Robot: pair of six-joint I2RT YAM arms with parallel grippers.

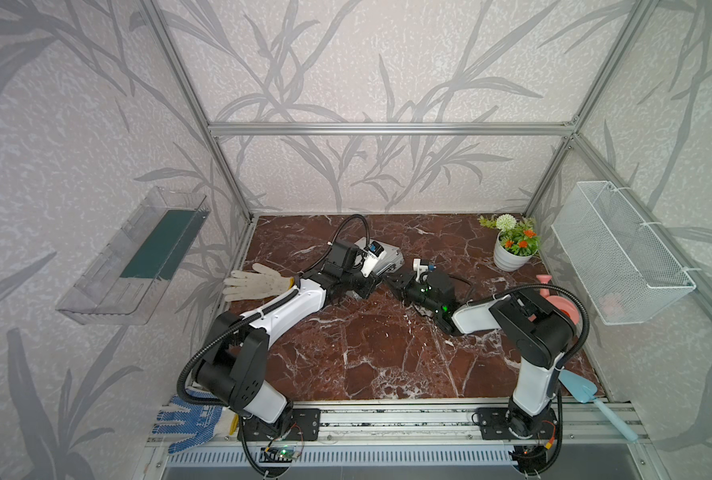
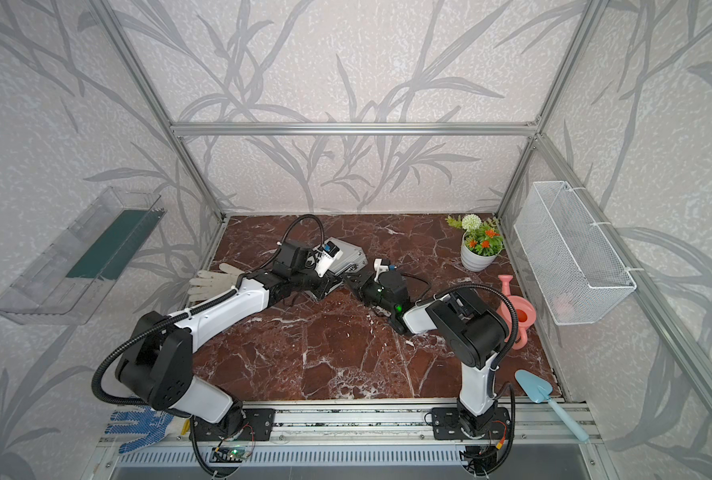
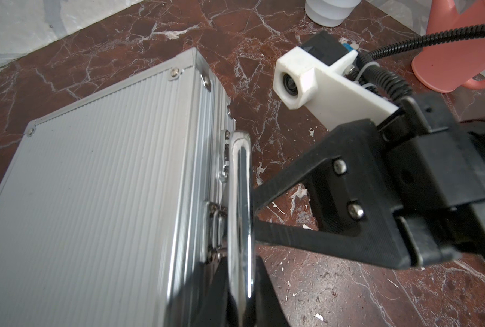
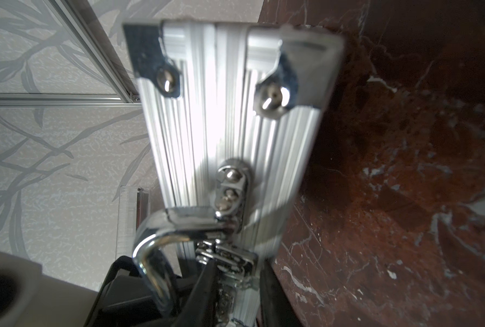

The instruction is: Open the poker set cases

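A ribbed aluminium case [image 3: 90,179] with metal corners lies on the marble table, partly hidden behind both arms in the top views. My left gripper is shut on its chrome handle [image 3: 240,163]. From the right, my right gripper reaches the latch side [image 4: 226,109], its fingertips around a metal latch [image 4: 226,256] just below the handle's end. The fingers appear part open; whether they touch or hold the latch I cannot tell.
A potted flower plant [image 1: 511,252] stands at the back right, a pink watering can [image 2: 519,320] at the right. A glove [image 1: 252,284] lies at the left, a blue trowel [image 2: 543,392] at the front right. The front middle is mostly clear.
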